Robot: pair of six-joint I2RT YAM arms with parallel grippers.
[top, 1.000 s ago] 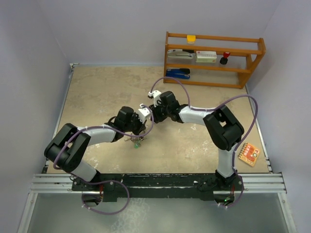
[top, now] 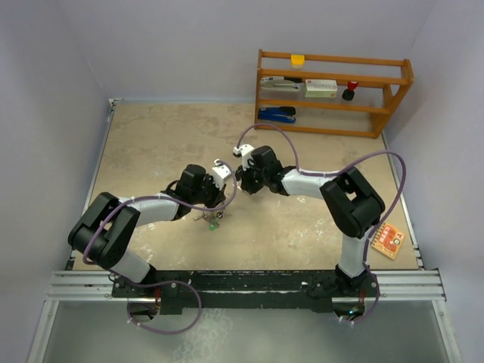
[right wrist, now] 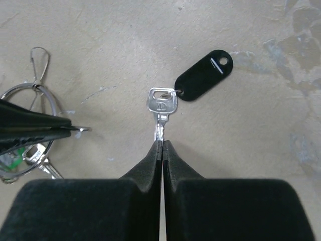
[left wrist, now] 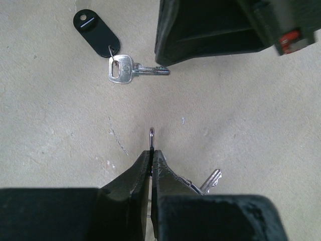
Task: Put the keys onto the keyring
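Note:
A silver key [right wrist: 162, 102] lies flat on the table, linked by a small wire ring to a black tag [right wrist: 203, 75]. In the right wrist view my right gripper is shut, with nothing between its fingers. The key's blade points at its fingertips, with key and tag outside them. My left gripper is shut on the metal keyring; a bit of wire pokes up past its tips. Part of the large keyring [right wrist: 52, 103] shows behind the left fingers, carrying wire clips, a key [right wrist: 36, 154] and a green tag [right wrist: 16, 158].
Both arms meet near the middle of the table, their grippers close together. A wooden shelf [top: 333, 76] with a blue stapler [top: 277, 113] stands at the back right. An orange notebook [top: 388, 240] lies at the right edge. Bare table [top: 302, 234] stretches across the front.
The right gripper has gone from open around the tag to shut and empty. The left gripper still holds the keyring.

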